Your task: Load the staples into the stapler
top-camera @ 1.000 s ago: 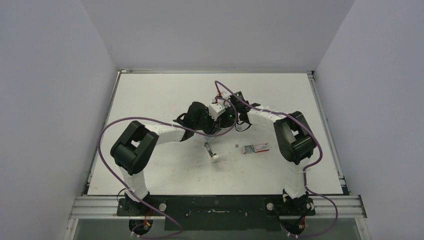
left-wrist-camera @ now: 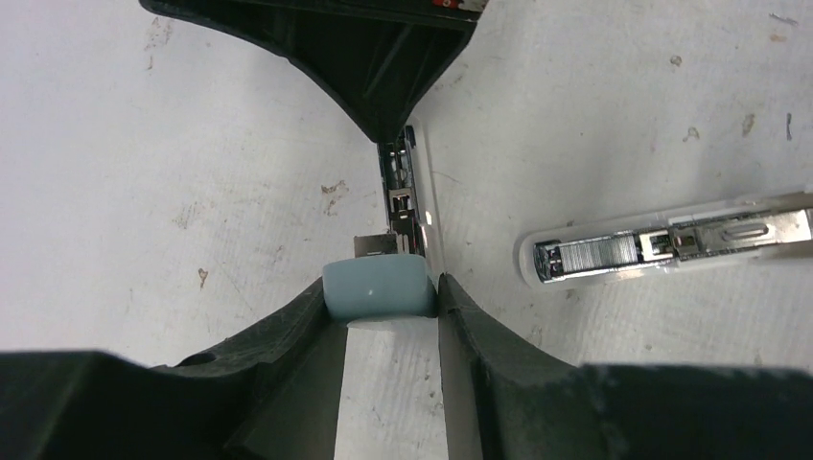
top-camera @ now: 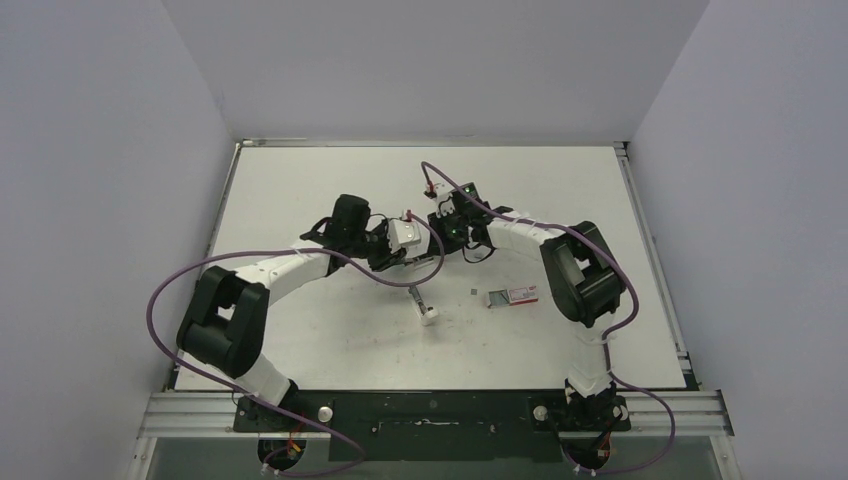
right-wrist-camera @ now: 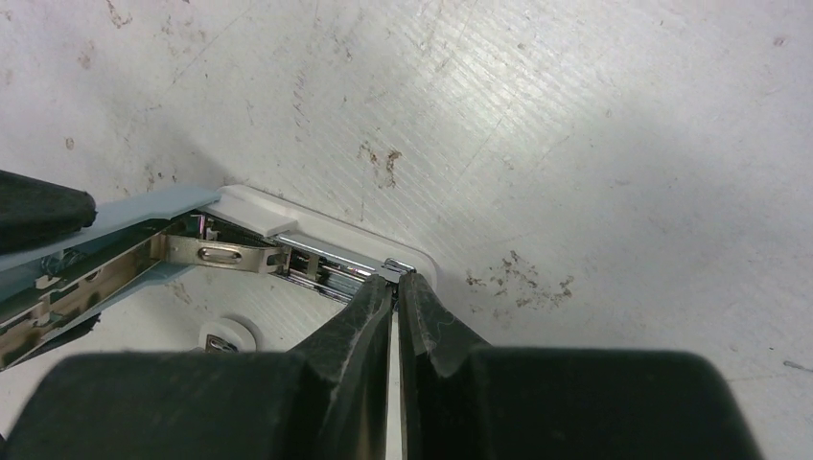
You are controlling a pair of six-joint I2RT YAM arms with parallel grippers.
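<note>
The opened stapler lies between my grippers, its white base on the table, its magazine channel exposed, its light-blue top raised. My left gripper is shut on the light-blue top. My right gripper is shut at the far end of the magazine, on a small metal piece there. A second stapler lies open nearby, with a strip of staples visible in it in the left wrist view. The top view shows both grippers close together at mid-table, mostly hidden by the arms.
A red-and-white staple box lies right of centre, with a small grey piece beside it. The white stapler at centre front is separate. The table's left, back and front areas are largely clear.
The left arm has moved leftward, away from the right gripper, over the last second. The right arm has shifted slightly left.
</note>
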